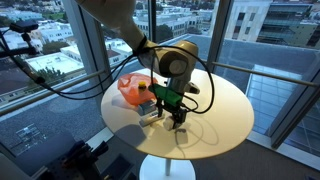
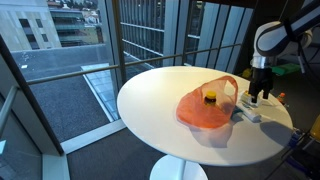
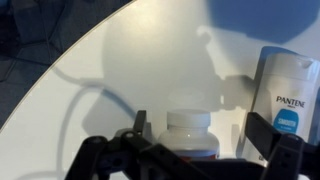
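Observation:
Seen from the wrist, my gripper is open, its two fingers apart on either side of a small white-capped bottle [image 3: 188, 122]. Below its cap the bottle shows an orange-red and dark band; its lower part is hidden by the gripper. Whether either finger touches it, I cannot tell. To the right lies a white Pantene bottle [image 3: 287, 95] with a blue label, close to the right finger. In exterior view 1 the gripper [image 1: 179, 124] is low over the round table, partly hidden by the arm.
An orange mesh bag [image 2: 207, 112] rests on the white round table [image 2: 150, 100], with a yellow-and-black item [image 2: 210, 97] at it. In exterior view 1 the bag [image 1: 132, 88] is left of the arm. The table's right side is clear. Glass walls stand behind.

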